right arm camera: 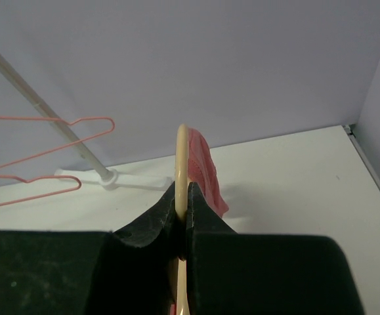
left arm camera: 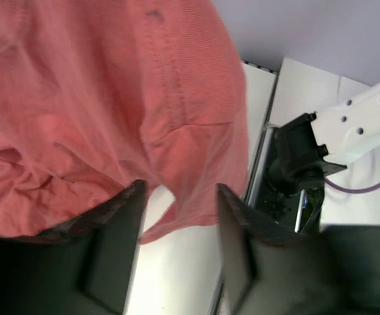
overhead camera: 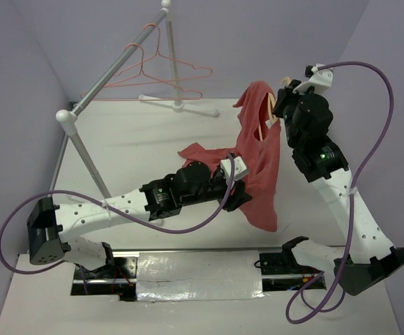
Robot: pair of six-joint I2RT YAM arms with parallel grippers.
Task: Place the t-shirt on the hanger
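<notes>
The red t-shirt (overhead camera: pixel 257 195) hangs from a wooden hanger (right arm camera: pixel 181 157) at the right of the top view, its lower part draped toward the table's middle. My right gripper (overhead camera: pixel 282 101) is shut on that hanger near its top. My left gripper (overhead camera: pixel 235 195) is at the shirt's lower left part, fingers apart; in the left wrist view its blurred fingers frame a hanging fold of red cloth (left arm camera: pixel 196 164), with nothing clearly held between them.
A white rack (overhead camera: pixel 79 150) stands at the left and back, with pink hangers (overhead camera: pixel 153 77) on its bar. The white table (overhead camera: pixel 118 174) is mostly clear. Walls enclose the back and sides.
</notes>
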